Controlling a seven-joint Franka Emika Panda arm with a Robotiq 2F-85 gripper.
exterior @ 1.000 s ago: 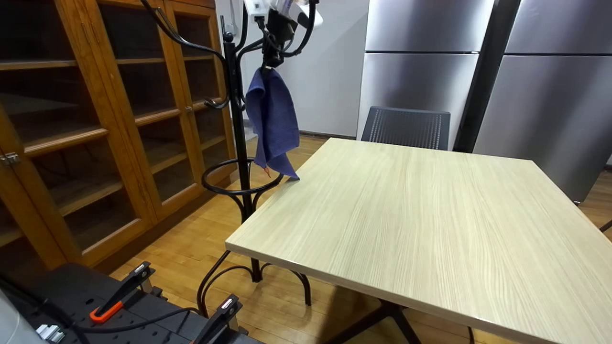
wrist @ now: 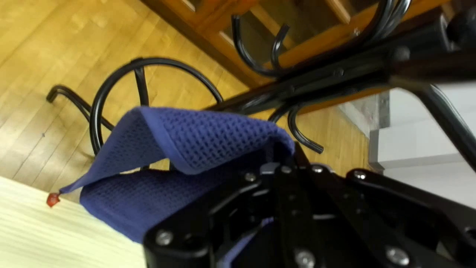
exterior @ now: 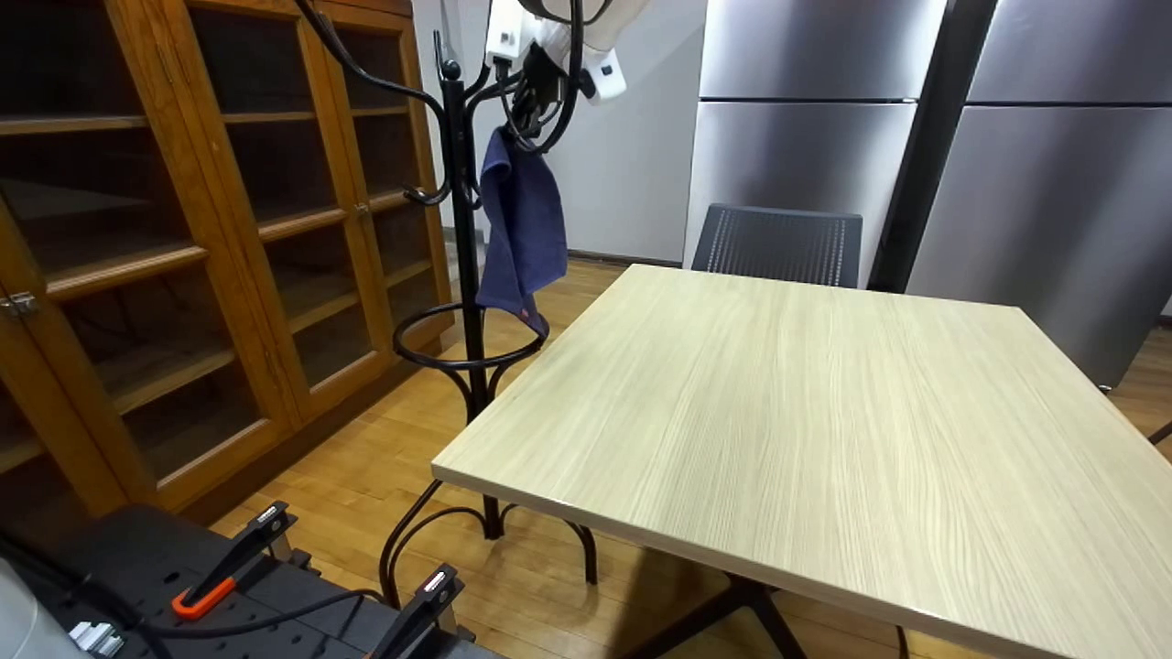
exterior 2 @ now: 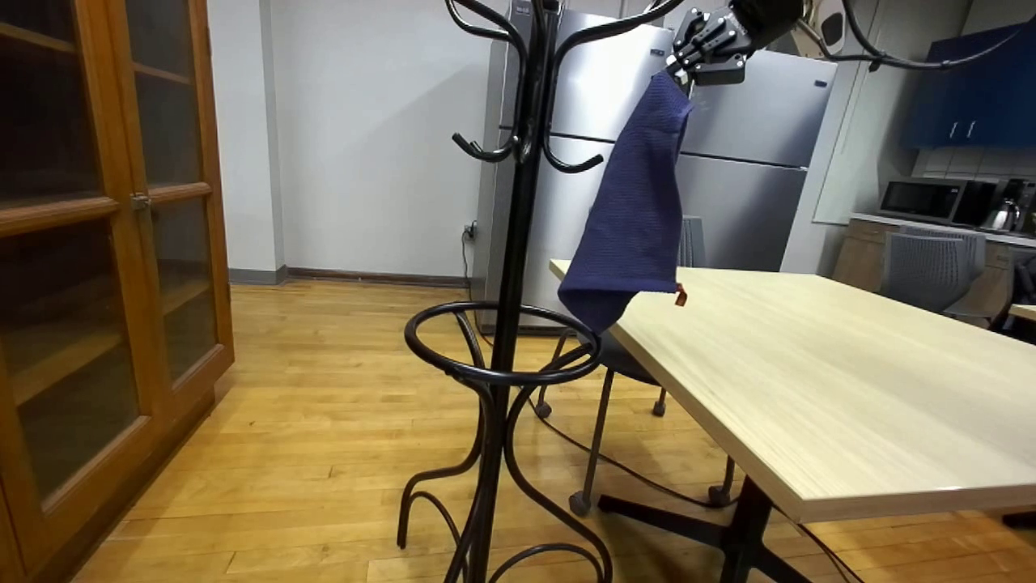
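A dark blue towel [exterior: 523, 225] hangs from my gripper [exterior 2: 682, 76], pinched at its top end. In exterior view 2 the towel [exterior 2: 636, 204] drapes down beside the black coat rack [exterior 2: 525, 194], to the right of its pole and hooks. Its lower corner overlaps the rack's ring in that view; whether they touch I cannot tell. From the wrist, the towel [wrist: 209, 138] is folded over near my shut fingers, with a small red tag [wrist: 53, 199] at one corner. Rack hooks [wrist: 254, 58] curve up beyond the towel there.
A bare light wood table [exterior: 791, 417] stands right of the rack. Glass-door wooden cabinets [exterior: 220, 198] line the left side. A dark chair [exterior: 780, 243] is at the table's far edge, with steel refrigerators [exterior: 808, 165] behind.
My gripper and the towel have shifted slightly; the towel's lower end has swung left, away from the table edge. In exterior view 1 the rack has moved a little to the right.
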